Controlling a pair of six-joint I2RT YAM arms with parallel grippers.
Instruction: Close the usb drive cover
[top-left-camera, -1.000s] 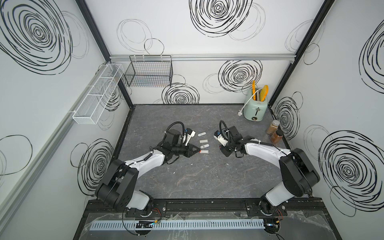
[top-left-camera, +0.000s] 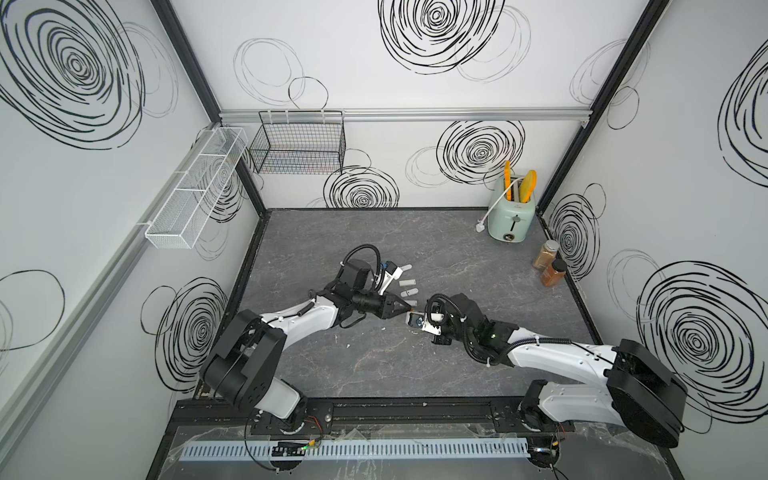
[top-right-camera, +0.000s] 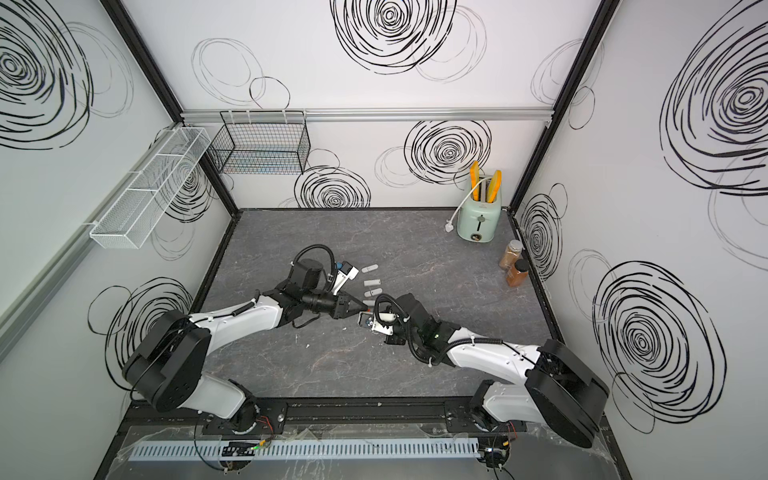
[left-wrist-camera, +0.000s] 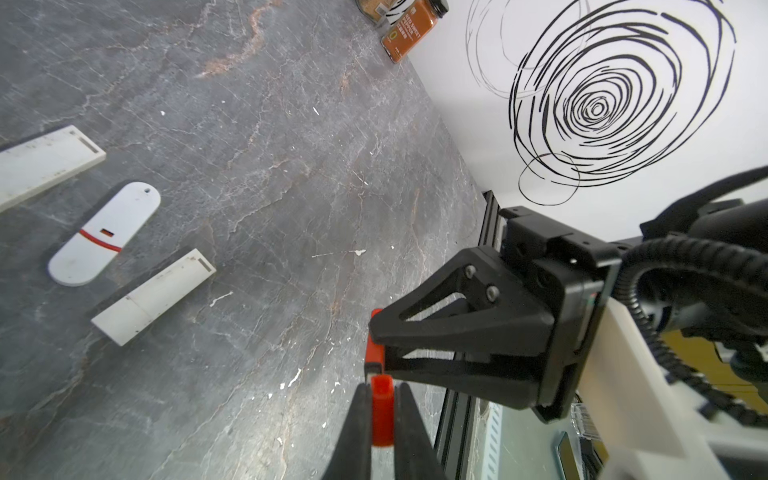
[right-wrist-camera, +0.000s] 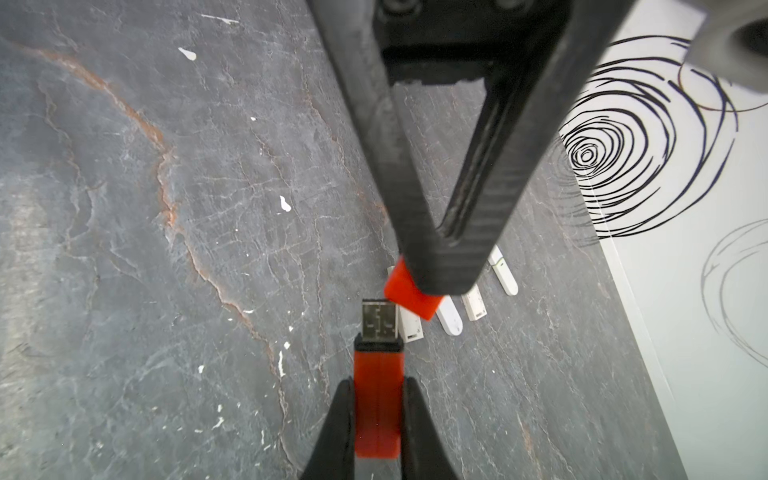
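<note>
In the right wrist view, my right gripper is shut on the red USB drive (right-wrist-camera: 378, 400), its metal plug (right-wrist-camera: 379, 318) pointing up. A red cap (right-wrist-camera: 412, 292) sits at the tip of my left gripper, just above and beside the plug. In the left wrist view, my left gripper is shut on that red cap (left-wrist-camera: 382, 416), with the right gripper's black frame close behind it. Whether cap and plug touch is unclear. White sticks (left-wrist-camera: 152, 296) lie on the grey table (left-wrist-camera: 280, 200) beside them.
A mint toaster (top-left-camera: 510, 220) with a white cable stands at the back right, beside two spice jars (top-left-camera: 552, 272). Wire baskets (top-left-camera: 296, 144) hang on the back and left walls. Much of the table around the arms is bare.
My right gripper has swung toward the front and left, up against the left gripper's tip. My left arm has shifted slightly to the right.
</note>
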